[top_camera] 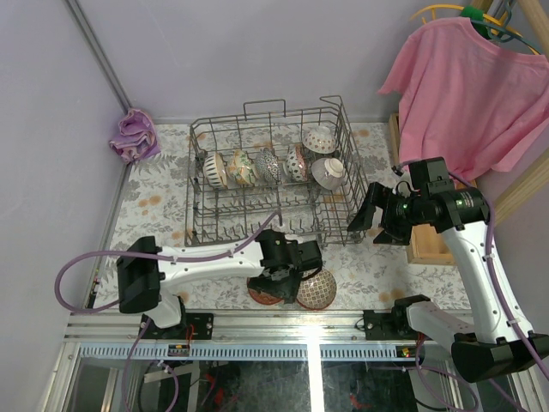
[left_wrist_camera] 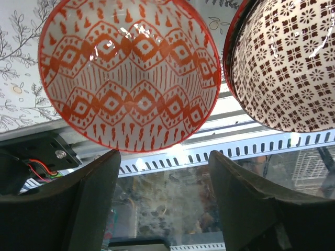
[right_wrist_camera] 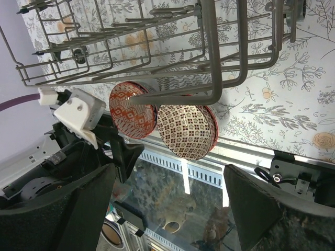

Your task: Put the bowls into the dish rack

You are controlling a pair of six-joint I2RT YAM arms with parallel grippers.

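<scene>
A red-and-white patterned bowl (left_wrist_camera: 131,78) lies on the table's front strip, its inside facing the left wrist camera. Beside it rests a bowl with a small brown print (left_wrist_camera: 293,68), which seems to sit in another bowl whose red rim shows beneath. My left gripper is above the red bowl's near rim, fingers apart and nothing between them; from the top its arm partly covers that bowl (top_camera: 262,297). Right of the dish rack (top_camera: 266,215), my right gripper (top_camera: 364,230) stands open and empty. Several bowls, among them a white one (top_camera: 328,172), sit in the rack.
A metal rail (top_camera: 257,324) runs along the table's front edge. To the right, a pink shirt (top_camera: 476,94) hangs over a wooden box (top_camera: 427,249). A purple cloth (top_camera: 135,136) lies in the back left corner. The table left of the rack is clear but for the purple cloth.
</scene>
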